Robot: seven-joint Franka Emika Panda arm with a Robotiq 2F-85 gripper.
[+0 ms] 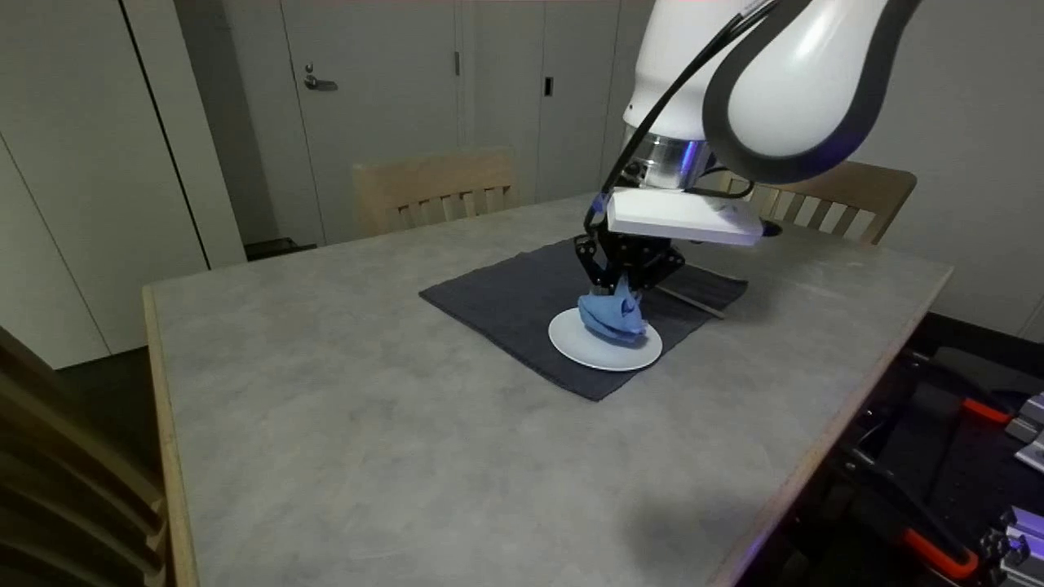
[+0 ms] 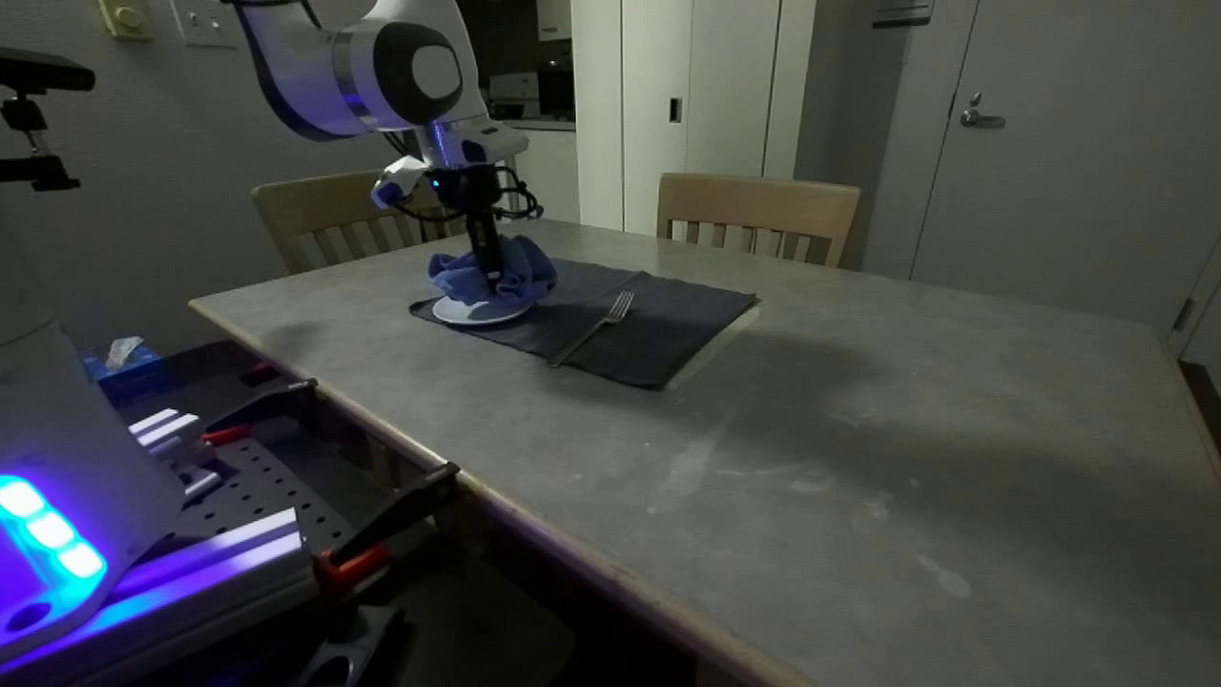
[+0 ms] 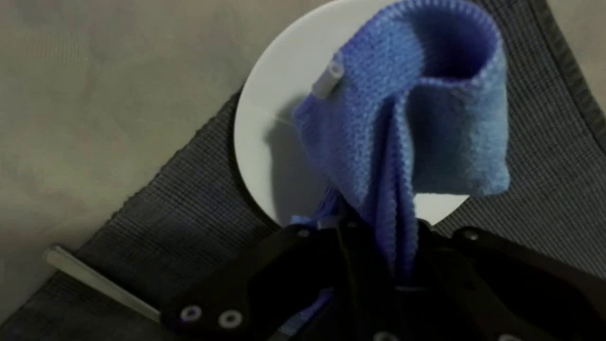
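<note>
My gripper (image 1: 623, 285) is shut on a blue cloth (image 1: 613, 316), which bunches up between the fingers. The bunched cloth (image 3: 363, 119) hangs over the white plate (image 3: 255, 130) in the wrist view and covers much of it. The plate (image 1: 577, 342) lies on a dark grey placemat (image 1: 509, 303). From the other side, the cloth (image 2: 528, 271) drapes around both sides of the gripper (image 2: 494, 281), just above the plate (image 2: 458, 313). Whether the cloth's underside rests on the plate is hard to tell.
A fork (image 2: 595, 330) lies across the placemat beside the plate; its handle (image 3: 102, 282) shows at the lower left of the wrist view. Wide bare table (image 1: 391, 440) surrounds the mat. Wooden chairs (image 2: 755, 206) stand along the table's edges.
</note>
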